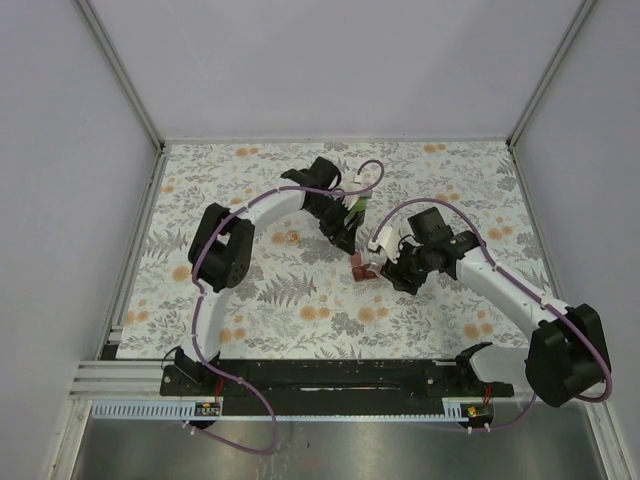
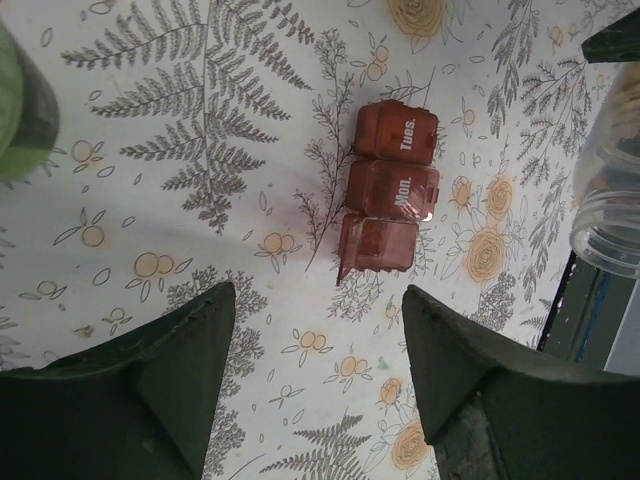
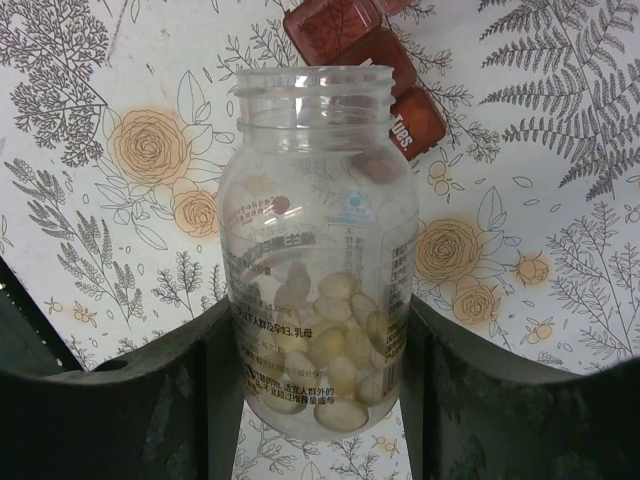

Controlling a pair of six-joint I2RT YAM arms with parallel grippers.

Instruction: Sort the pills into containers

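Note:
A red-brown pill organizer point(image 2: 395, 190) lies on the patterned cloth. Its "Mon." and "Tues." lids look closed, while the end compartment point(image 2: 380, 245) appears open with its lid flipped out. My left gripper is open beside that end, nothing between its fingers; in the top view it hovers just behind the organizer point(image 1: 360, 272). My right gripper is shut on a clear, uncapped bottle point(image 3: 320, 220) with several pale yellow pills in its lower part. The bottle is held just right of the organizer, its mouth toward it.
A green bottle point(image 1: 361, 203) stands behind the organizer, partly hidden by my left arm; its side point(image 2: 25, 110) shows at the left wrist view's edge. A small orange item point(image 1: 293, 237) rests left of centre. The front of the cloth is clear.

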